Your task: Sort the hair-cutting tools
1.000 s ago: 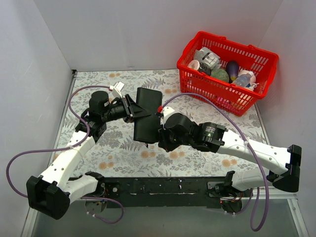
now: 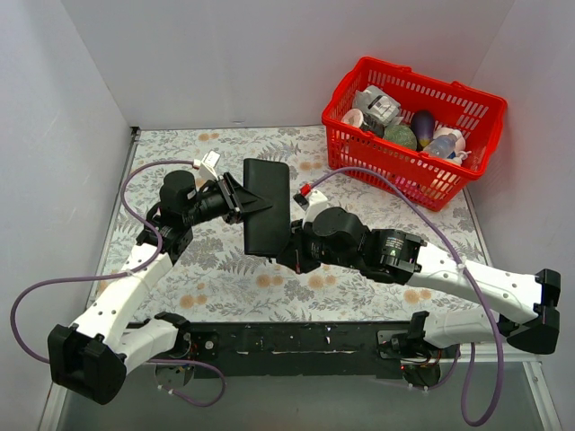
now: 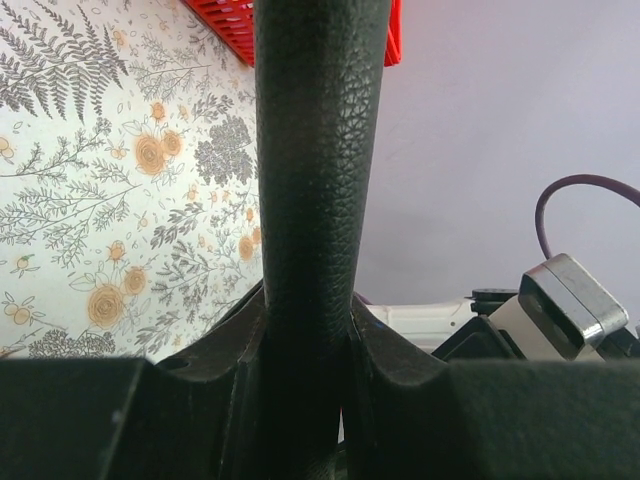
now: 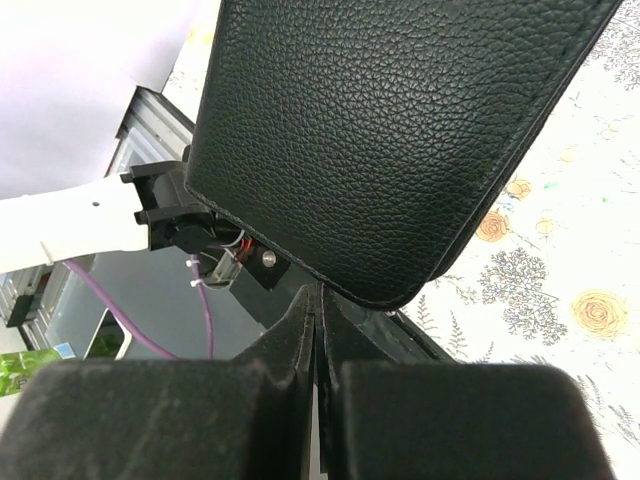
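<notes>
A black leather case (image 2: 267, 206) is held roughly flat above the table, its long side running away from the front edge. My left gripper (image 2: 254, 203) is shut on it, one finger across its face; seen from the left wrist, the case's thick edge (image 3: 315, 180) stands between the fingers. At the case's near right corner is my right gripper (image 2: 289, 260). In the right wrist view its fingers (image 4: 290, 345) are pressed together by the lower edge of the case (image 4: 380, 130), and nothing shows between them. No hair cutting tools show; the inside of the case is hidden.
A red basket (image 2: 431, 166) stands at the back right, holding a green ball-like item (image 2: 401, 136), a dark purple item (image 2: 423, 126) and several others. The patterned tablecloth (image 2: 216, 287) is clear around the arms. Grey walls close in the sides and back.
My right wrist has tilted and its fingertips have shifted slightly left and toward the front along the case's corner. The case has turned slightly in the left gripper. The left arm has barely moved.
</notes>
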